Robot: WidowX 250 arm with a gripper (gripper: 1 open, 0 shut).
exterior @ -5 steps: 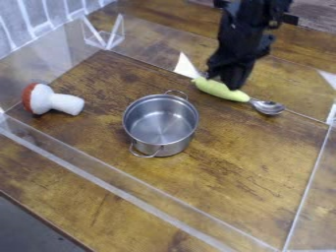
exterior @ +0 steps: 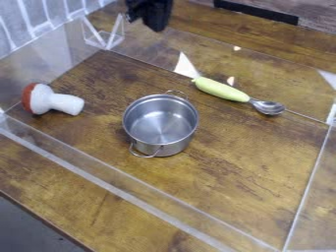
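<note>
A steel pot point(exterior: 160, 126) with two handles sits near the middle of the wooden table. Behind it to the right lies a spoon with a pale yellow-green handle point(exterior: 221, 90) and a steel bowl point(exterior: 268, 106). A white toy with a red top point(exterior: 53, 100) lies on its side at the left. My black gripper point(exterior: 149, 14) is cut off by the top edge, high above and behind the pot; its fingers are too dark and blurred to tell their state.
Clear plastic walls point(exterior: 118, 184) surround the work area. Bare wood point(exterior: 197, 197) is open in front of the pot. A white brick-patterned wall stands at the back left.
My gripper has moved up and to the left, away from over the spoon and mostly out of the top of the view. The objects on the table look unchanged.
</note>
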